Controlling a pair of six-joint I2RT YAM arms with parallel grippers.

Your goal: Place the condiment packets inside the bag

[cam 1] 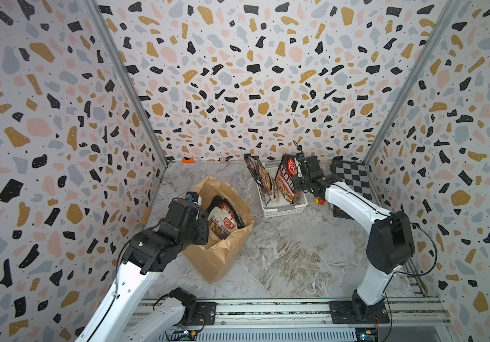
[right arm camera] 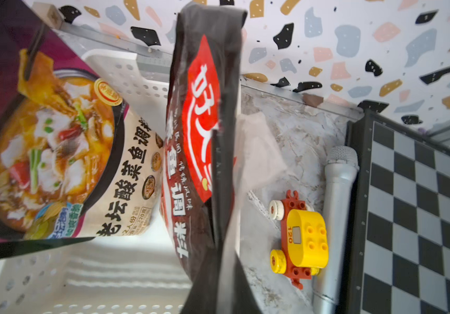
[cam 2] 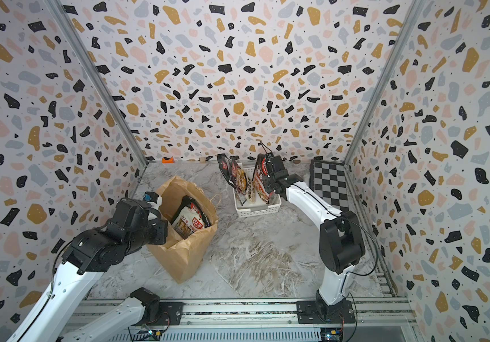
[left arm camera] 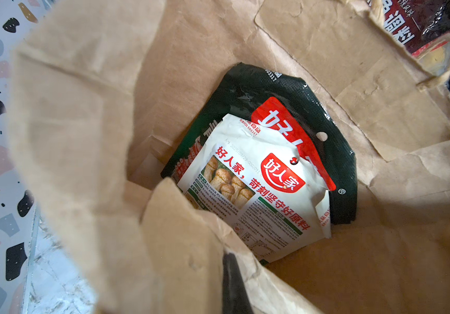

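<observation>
The brown paper bag stands open on the left, with dark and white condiment packets inside it. My left gripper is shut on the bag's near rim, one dark finger showing against the paper. On the right, more packets stand in the white basket: a left one with a soup picture and a dark right one seen nearly edge-on. At the right packet's edge is my right gripper. Its fingers are close together with the packet edge between them; whether they grip it is unclear.
Right of the basket lie a yellow-and-red toy car, a silver microphone and a checkered board. An orange item sits by the back wall. Bare tabletop lies in front of the basket.
</observation>
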